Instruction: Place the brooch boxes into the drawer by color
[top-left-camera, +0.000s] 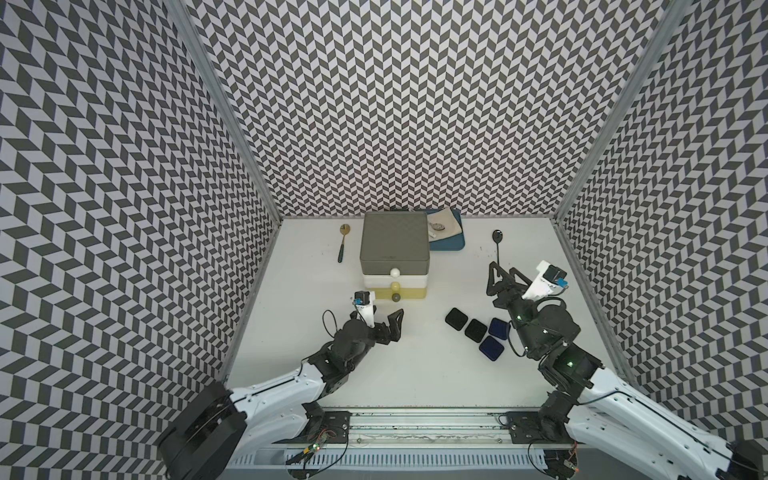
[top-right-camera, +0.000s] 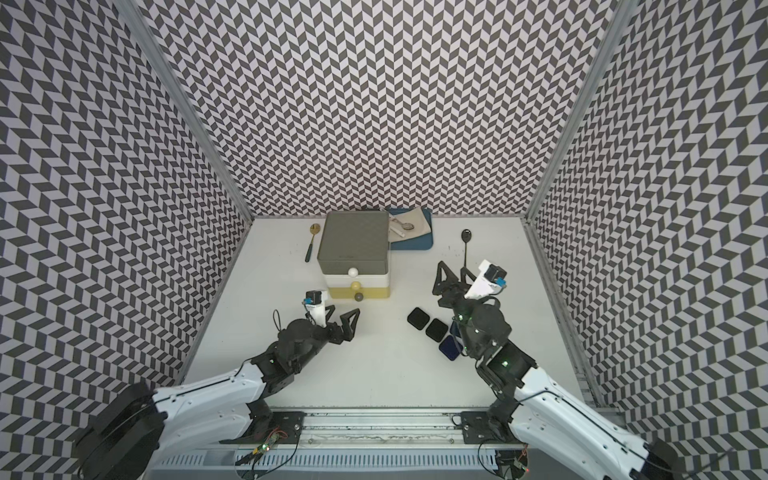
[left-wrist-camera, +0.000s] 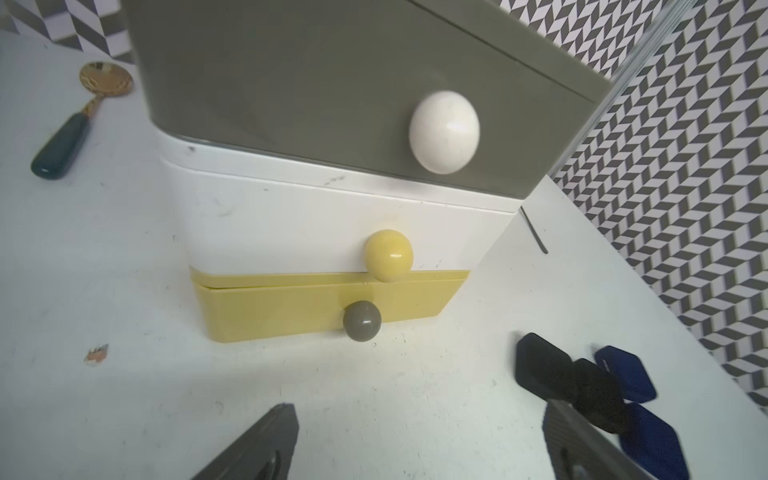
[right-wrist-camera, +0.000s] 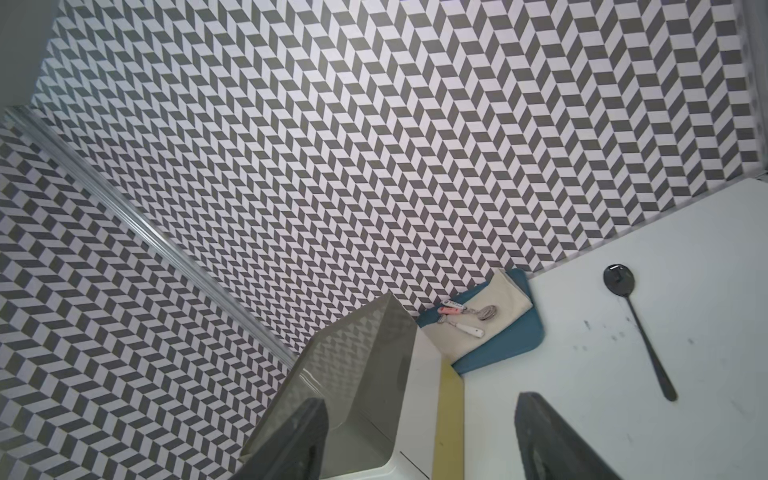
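The stacked drawer unit (top-left-camera: 394, 240) has a grey top, a white tier with a yellow knob (left-wrist-camera: 388, 254) and a yellow bottom tier with a grey knob (left-wrist-camera: 361, 320); its tiers look shut. Two black boxes (top-left-camera: 456, 318) and two navy boxes (top-left-camera: 491, 347) lie together right of centre. My left gripper (top-left-camera: 388, 326) stands open in front of the drawers, nothing between its fingers. My right gripper (top-left-camera: 502, 276) is raised above the table right of the unit, open and empty, with the wall and drawer unit ahead in its wrist view.
A gold-and-green spoon (top-left-camera: 342, 248) lies left of the unit, a black spoon (right-wrist-camera: 619, 279) at back right. A blue mat with cream cloth (top-right-camera: 412, 228) and utensils sits behind right. The front middle of the table is clear.
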